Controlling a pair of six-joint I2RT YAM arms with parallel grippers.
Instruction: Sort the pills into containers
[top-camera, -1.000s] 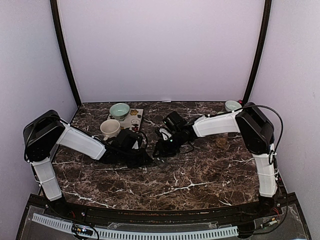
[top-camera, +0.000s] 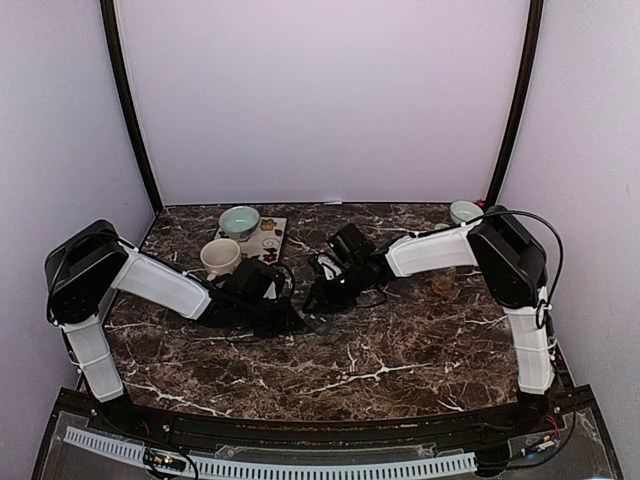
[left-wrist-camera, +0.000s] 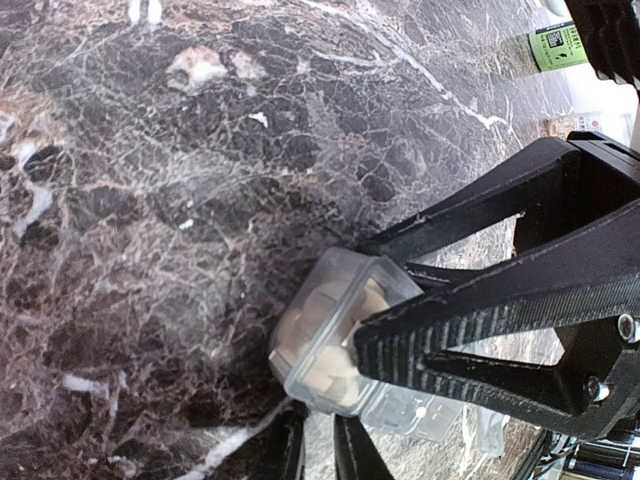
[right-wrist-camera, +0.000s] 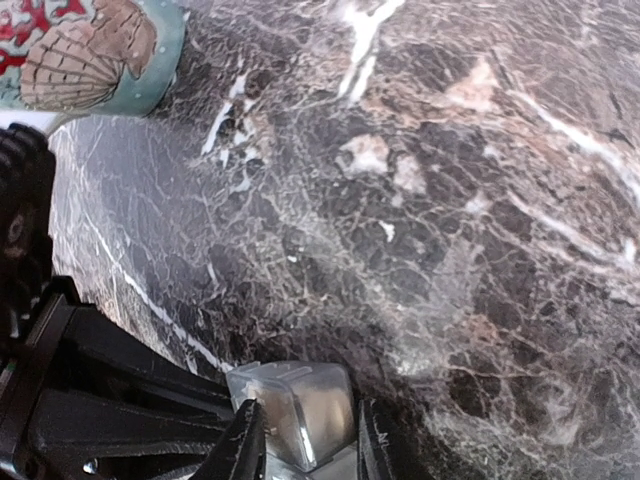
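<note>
A small clear plastic pill container (left-wrist-camera: 335, 330) with pale pills inside lies low over the marble table, between my two grippers near the middle. My right gripper (top-camera: 318, 300) has its fingers on the container and is shut on it; in the right wrist view the container (right-wrist-camera: 300, 410) sits at the bottom, against black fingers. My left gripper (top-camera: 298, 322) meets it from the left, its fingertips at the bottom of the left wrist view; how far they are apart is hard to tell.
A mint bowl (top-camera: 239, 220) and white mug (top-camera: 220, 255) stand by a patterned board (top-camera: 268, 240) at the back left. A white bowl (top-camera: 466, 211) is at the back right. A green-labelled bottle (left-wrist-camera: 558, 45) shows at the right. The front table is clear.
</note>
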